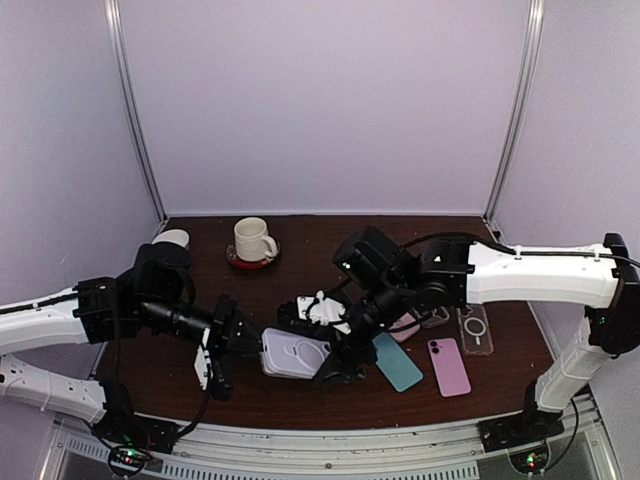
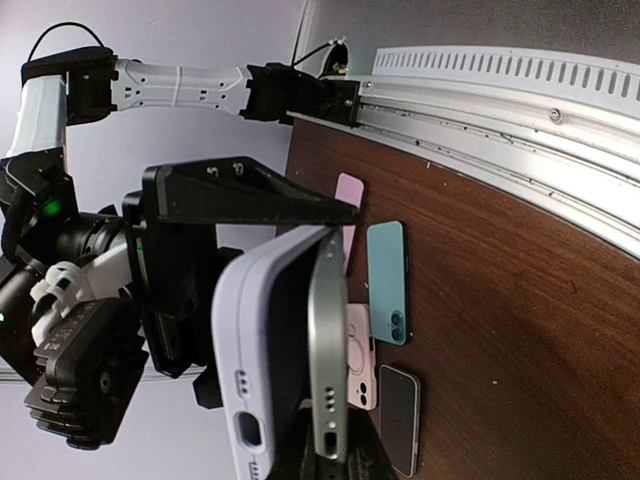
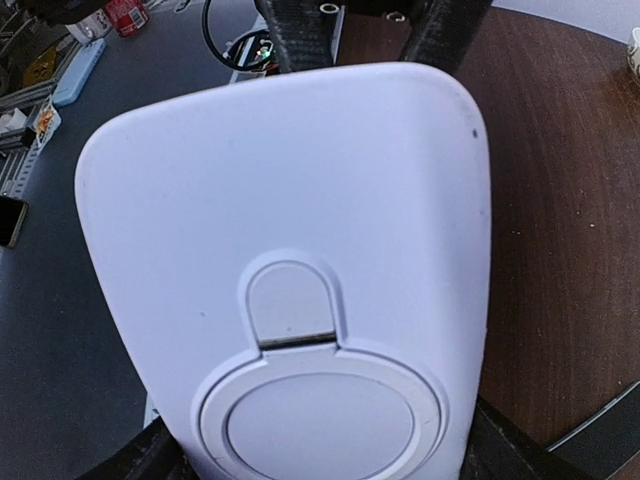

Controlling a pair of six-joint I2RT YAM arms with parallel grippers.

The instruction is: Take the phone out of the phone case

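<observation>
A lilac phone case (image 1: pixel 290 353) with a ring on its back is held between my two grippers at table centre. In the left wrist view the silver-edged phone (image 2: pixel 328 340) stands partly apart from the case (image 2: pixel 245 350), a dark gap between them. My left gripper (image 1: pixel 245 350) is shut on the phone, at the left end. My right gripper (image 1: pixel 335 368) is open around the right end of the case, whose lilac back (image 3: pixel 280 200) fills most of the right wrist view.
A teal phone (image 1: pixel 398 362), a pink phone (image 1: pixel 448 367) and a clear case (image 1: pixel 476 332) lie on the right. A mug (image 1: pixel 251 240) on a saucer and another white cup (image 1: pixel 172 238) stand at the back left. The table's back middle is clear.
</observation>
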